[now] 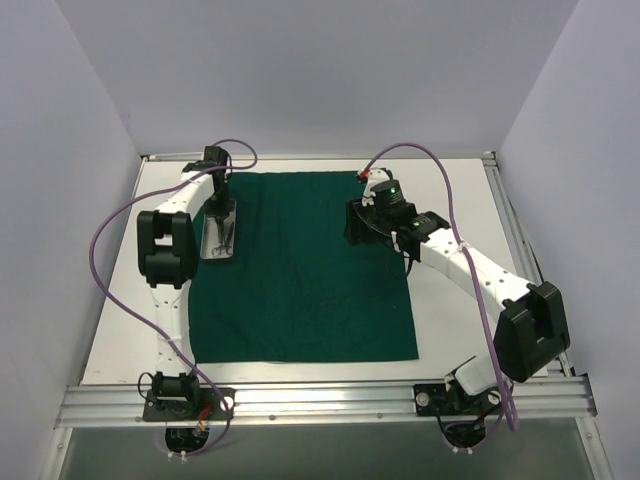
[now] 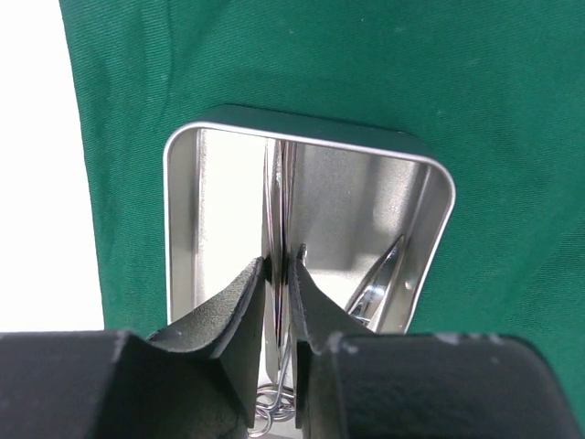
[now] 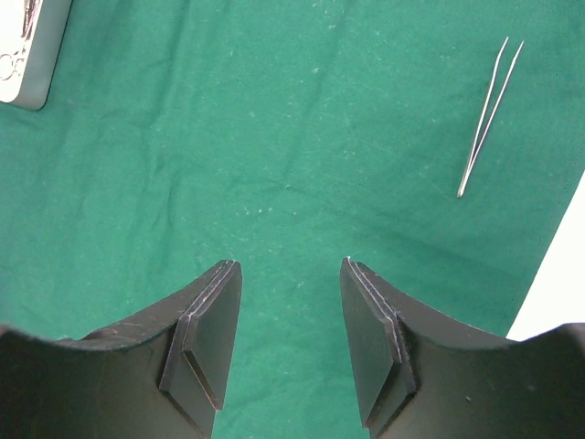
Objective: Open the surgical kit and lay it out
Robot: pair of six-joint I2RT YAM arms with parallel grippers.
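Note:
The metal tray [image 2: 420, 238] lies on the green drape [image 1: 300, 300] at its left, holding long thin steel instruments [image 2: 274, 201], ringed scissors [image 2: 271, 402] and a curved instrument [image 2: 375, 288]. My left gripper is down in the tray, its fingertips nearly together around the long thin instruments; whether it grips them is unclear. My right gripper hangs open over the drape, nothing between its fingers. Steel tweezers [image 3: 477, 137] lie on the drape ahead and to the right of it.
The drape's middle and front are bare. White table [image 1: 450, 200] borders the drape, with grey walls at both sides and the back.

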